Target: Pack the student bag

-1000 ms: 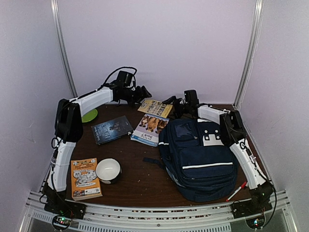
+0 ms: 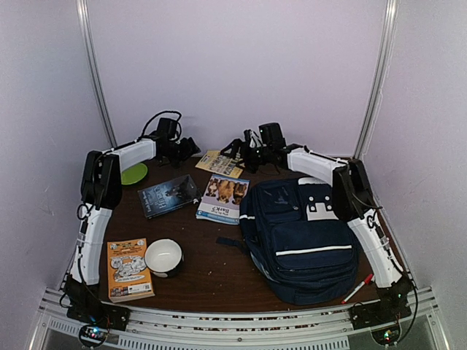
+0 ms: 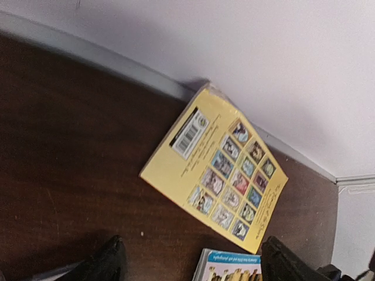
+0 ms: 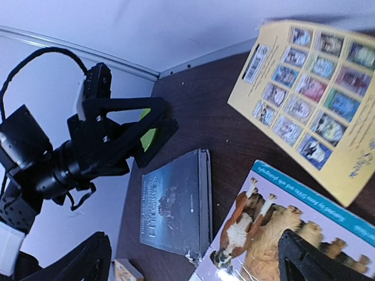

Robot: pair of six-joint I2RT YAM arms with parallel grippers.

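A navy backpack (image 2: 306,255) lies on the right of the table (image 2: 211,270). At the back is a yellow book (image 2: 219,162), with a white illustrated book (image 2: 222,200) in front and a dark blue book (image 2: 168,195) to its left. My left gripper (image 2: 190,148) hangs above the back, left of the yellow book; its fingers are apart in the left wrist view, with nothing between them. My right gripper (image 2: 235,150) is over the yellow book's right part, open above the white book in the right wrist view.
An orange book (image 2: 129,270) and a white bowl (image 2: 163,256) sit at the front left. A green plate (image 2: 134,174) is at the back left, a red pen (image 2: 357,288) at the front right. The front centre is clear.
Since 0.9 s ago both grippers have moved leftward, the left one also lower. The yellow and white books have shifted slightly left.
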